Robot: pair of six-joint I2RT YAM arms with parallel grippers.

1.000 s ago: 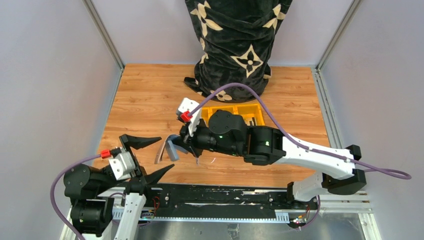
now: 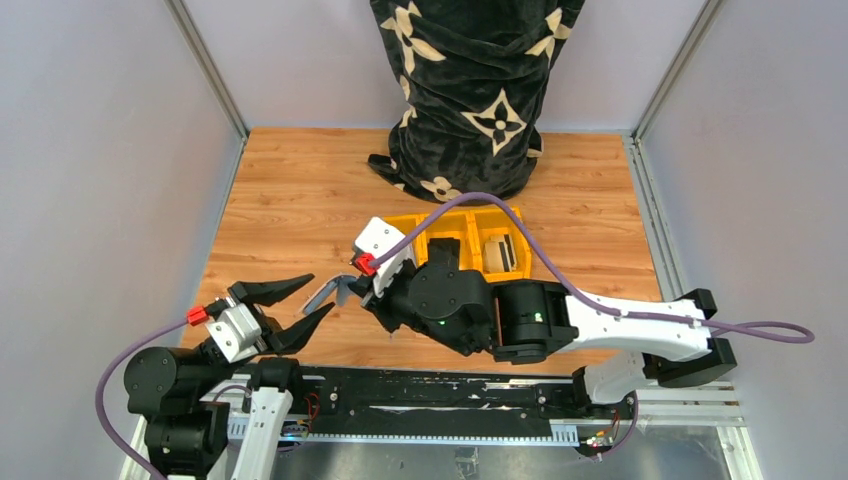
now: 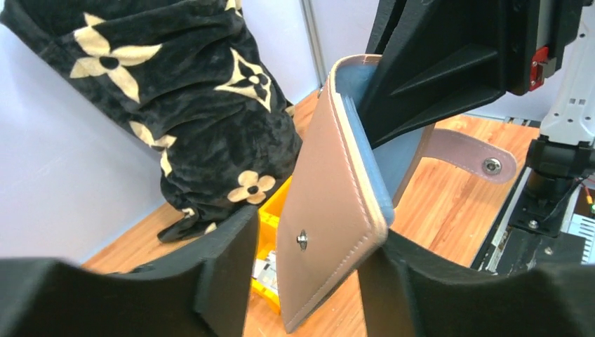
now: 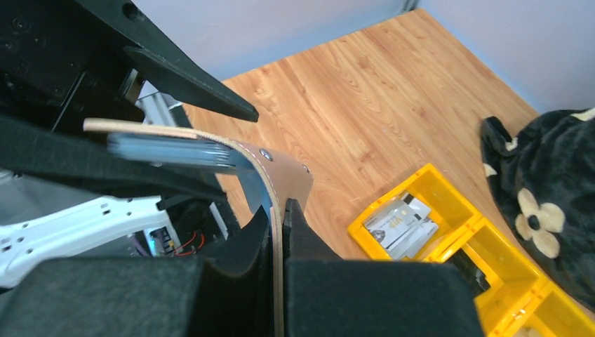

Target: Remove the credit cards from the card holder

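The card holder [image 3: 326, 203] is pinkish-beige outside and blue inside, partly folded open, with a snap strap [image 3: 470, 156] hanging to one side. My right gripper is shut on it, the beige edge showing between the fingers. One finger [image 3: 428, 91] of that gripper reaches inside the fold in the left wrist view. My left gripper [image 2: 322, 292] stands open at the holder's free end, fingers apart. In the right wrist view the holder's blue inner side [image 4: 168, 151] overlaps my left gripper's lower finger; whether they touch I cannot tell. Cards inside the holder cannot be made out.
A yellow bin with compartments [image 4: 429, 175] stands on the wooden table, several cards [image 4: 400, 228] in one section and a dark item [image 4: 466, 270] in another. A dark patterned cloth [image 2: 470, 100] is at the back. The table's left side is clear.
My right gripper went a little toward the front, still holding the holder. The left gripper's fingers are closer together than a second ago.
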